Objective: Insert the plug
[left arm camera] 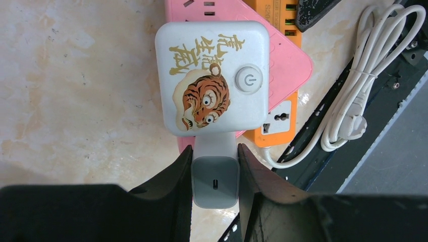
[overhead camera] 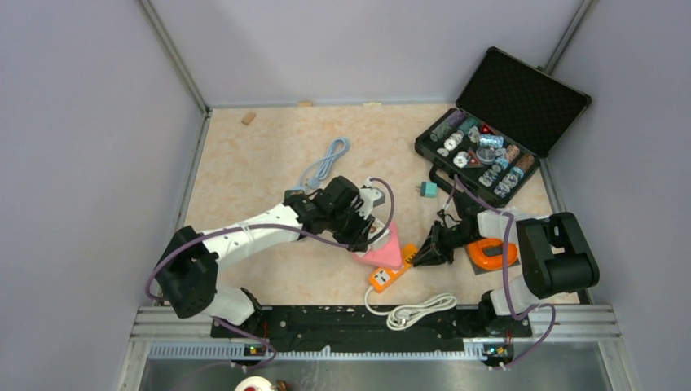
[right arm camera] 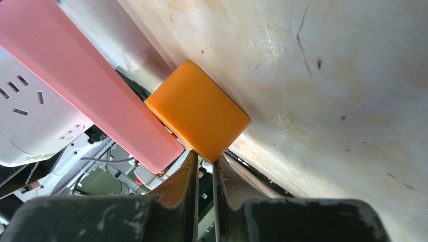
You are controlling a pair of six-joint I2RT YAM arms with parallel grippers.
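A white square device (left arm camera: 212, 65) with tiger sticker and button rests over a pink triangular block (overhead camera: 383, 254). My left gripper is around the grey-white piece (left arm camera: 215, 186) at the device's lower end; whether it grips firmly is unclear. The orange power strip (overhead camera: 388, 274), with sockets and a coiled white cable (overhead camera: 420, 314), lies beside and partly under the pink block. My right gripper is shut on the end of the orange strip (right arm camera: 197, 108), seen close in the right wrist view.
An open black case of chips (overhead camera: 477, 155) stands back right, a teal adapter (overhead camera: 429, 189) below it. A blue cable (overhead camera: 326, 163) lies behind the left arm. An orange ring-like object (overhead camera: 489, 261) sits under the right arm.
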